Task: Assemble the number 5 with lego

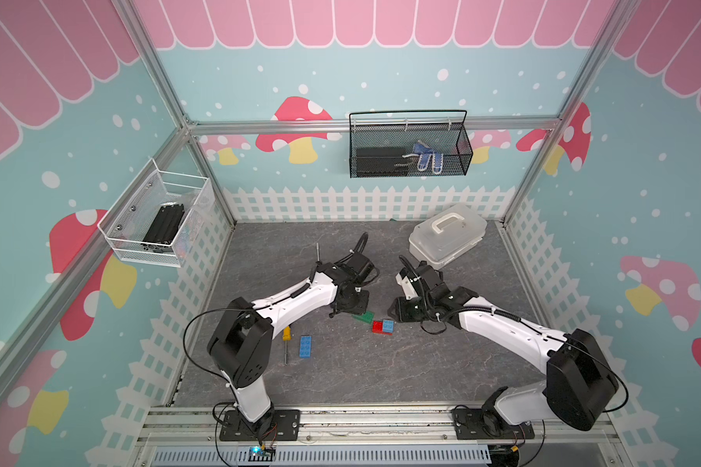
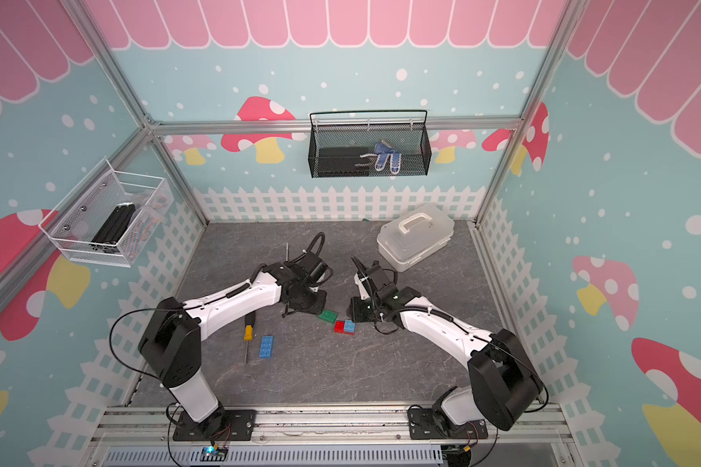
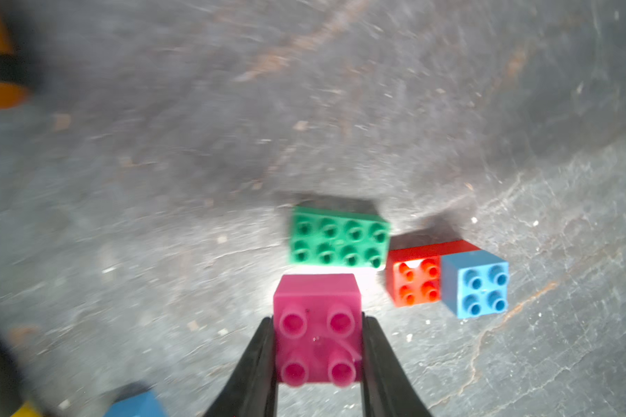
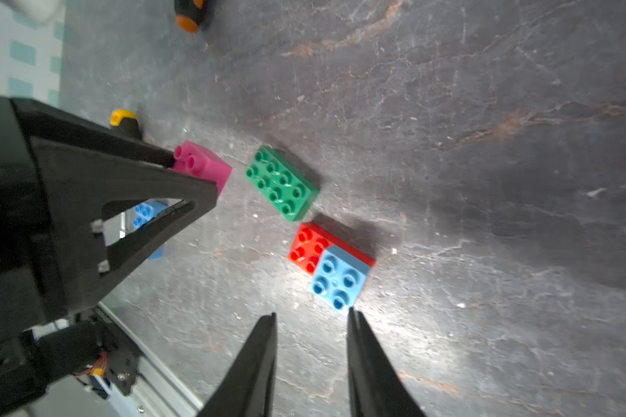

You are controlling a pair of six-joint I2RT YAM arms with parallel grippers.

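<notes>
A pink brick (image 3: 318, 330) is held between the fingers of my left gripper, its studs facing the wrist camera. Just beyond it, a green brick (image 3: 339, 237) lies on the table, studs up. At one end of the green brick sits a red brick (image 4: 309, 249) with a small light-blue brick (image 4: 340, 278) on its other half. My right gripper stands part open near the blue end of that pair, with nothing between its fingers. A longer blue brick (image 1: 305, 346) lies apart on the near left of the table.
Screwdrivers lie on the left, one with a yellow-and-black handle (image 2: 248, 332). At the back right is a lidded clear box (image 1: 448, 233). The table's front middle is free, while the two forearms stand close together over the bricks.
</notes>
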